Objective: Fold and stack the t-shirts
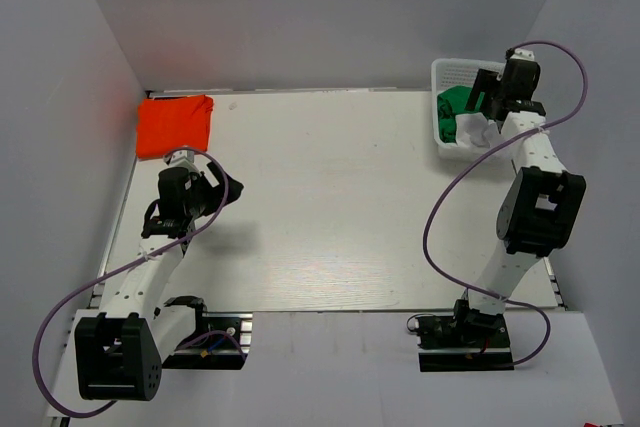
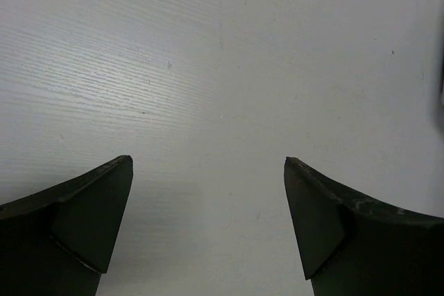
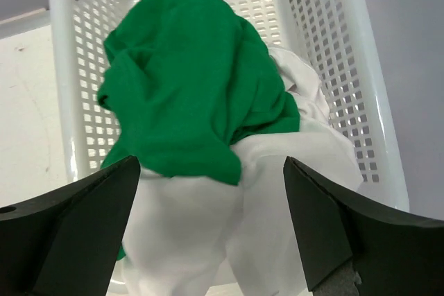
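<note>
A green shirt (image 3: 191, 74) and a white shirt (image 3: 291, 171) lie crumpled together in the white basket (image 3: 378, 123) at the back right, the green partly over the white. Above them my right gripper is open, its fingers (image 3: 76, 220) apart on either side of the view. On the back left of the table, an orange-red shirt (image 1: 175, 126) lies folded into a neat rectangle. My left gripper (image 1: 222, 183) hangs open just in front and to the right of it; in the left wrist view only bare table shows between its fingers.
The middle of the white table (image 1: 320, 197) is clear from the left arm to the basket. Grey walls close in the back and both sides. A purple cable loops along each arm.
</note>
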